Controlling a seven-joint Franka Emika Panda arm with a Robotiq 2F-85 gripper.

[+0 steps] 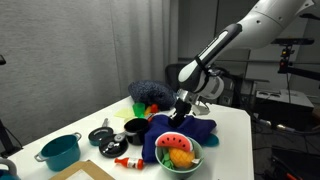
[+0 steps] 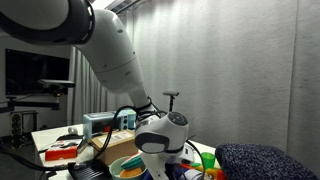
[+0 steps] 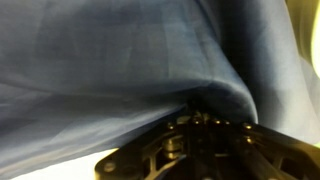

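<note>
A dark blue cloth [image 1: 200, 130] lies bunched on the white table, right behind the bowl of toy food. My gripper [image 1: 180, 112] is low over its back part, fingers shut. The wrist view is mostly filled by the cloth [image 3: 110, 70], whose fold runs right into the closed fingertips of the gripper, so it is pinched there. How much fabric sits between the fingers is hidden. In the second exterior view the arm's white wrist [image 2: 165, 135] hides most of the cloth and the fingers.
The light green bowl [image 1: 196, 167] with a watermelon slice [image 1: 174, 141] stands close in front of the cloth. Nearby are a red bottle [image 1: 129, 162], a black pot [image 1: 137, 129] and a teal pot [image 1: 61, 151]. A dark cushion [image 1: 150, 93] lies behind. Table at the right is clear.
</note>
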